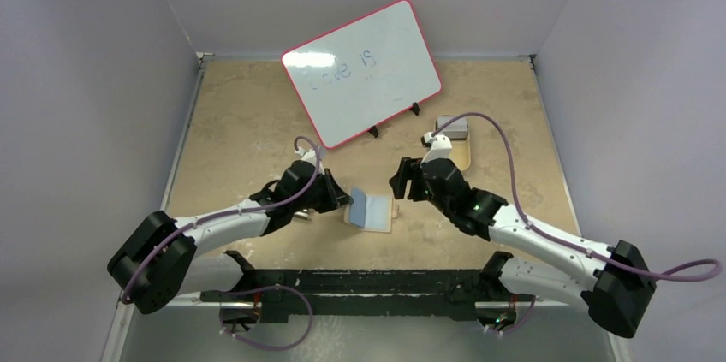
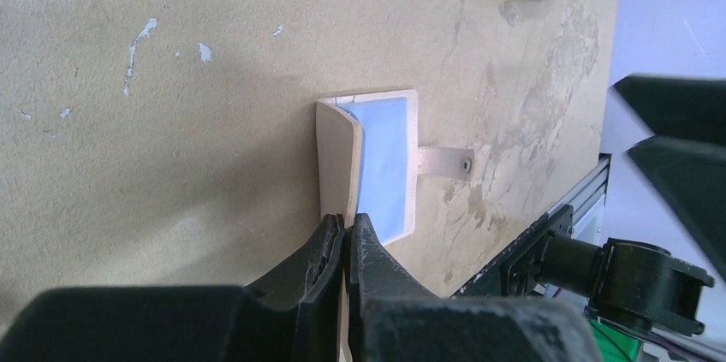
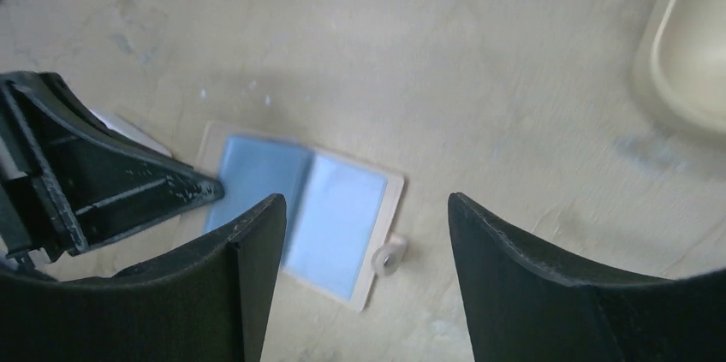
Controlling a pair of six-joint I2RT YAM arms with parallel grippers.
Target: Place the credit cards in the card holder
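An opened card holder (image 1: 377,212) with blue inner panels lies on the table between the arms. In the left wrist view its raised flap (image 2: 336,157) stands along the fingertips of my left gripper, which is shut on that thin edge. My right gripper hangs open above and to the right of the holder (image 3: 338,216), with nothing between its fingers. I cannot make out any separate card in the holder.
A beige tray (image 1: 458,157) with grey contents stands behind the right arm. A whiteboard (image 1: 360,71) on small stands fills the back middle. The table's left part is mostly clear.
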